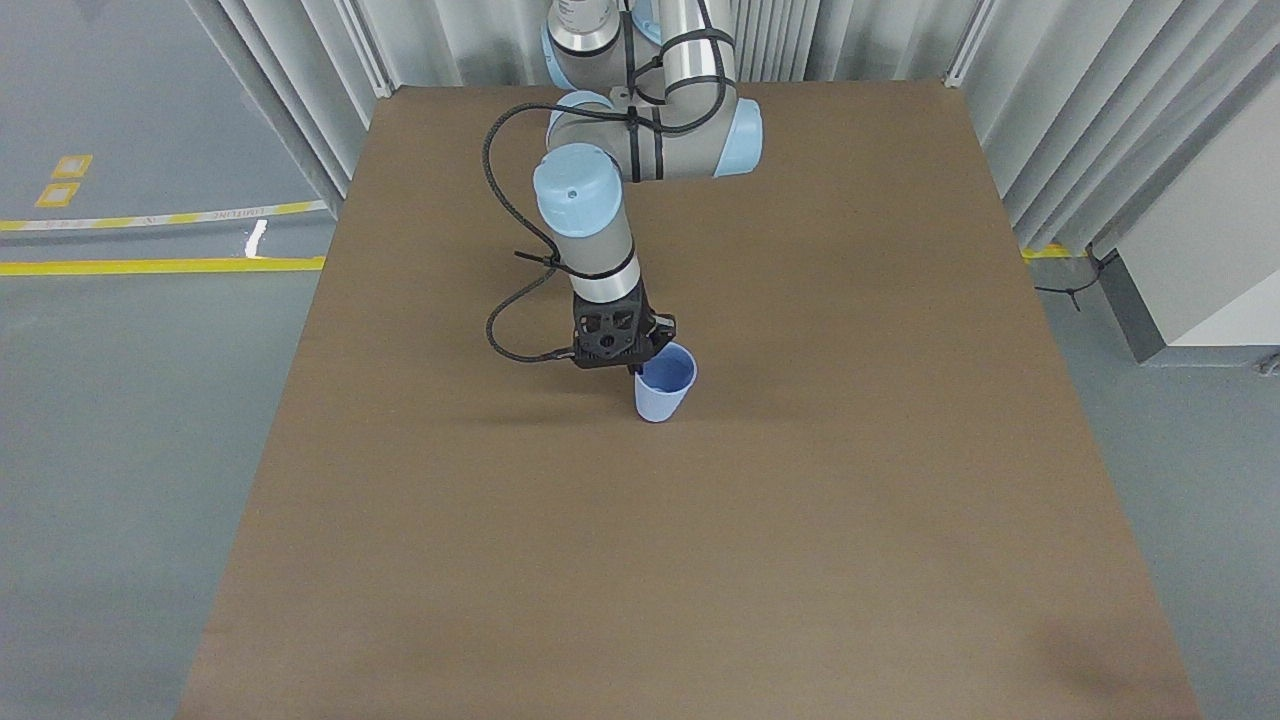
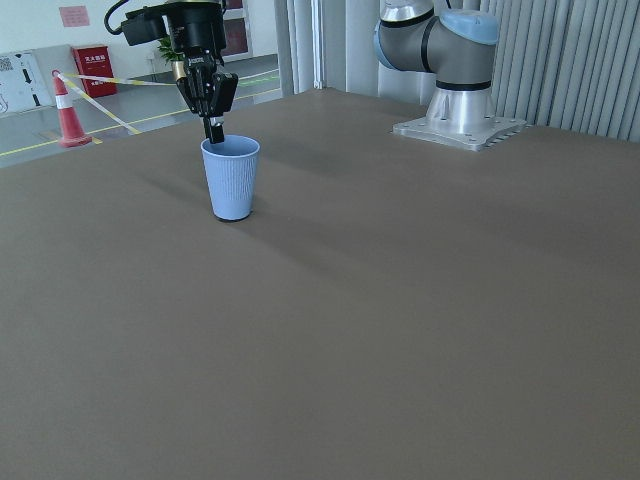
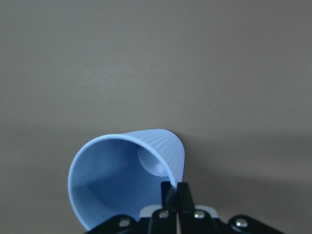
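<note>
A light blue ribbed cup (image 1: 657, 402) stands upright on the brown table, near its middle. My gripper (image 2: 213, 128) points down over the cup's rim, its fingers shut on the left side of the wall of the cup (image 2: 229, 185). From the wrist, the cup (image 3: 112, 190) shows its open mouth, and its rim runs between the tips of my gripper. Whether the cup's base rests fully on the table is hard to tell, though it appears to.
The table (image 1: 720, 540) is otherwise bare, with wide free room in front and to both sides. The robot base (image 2: 458, 128) stands at the back, before pale curtains (image 1: 888, 42).
</note>
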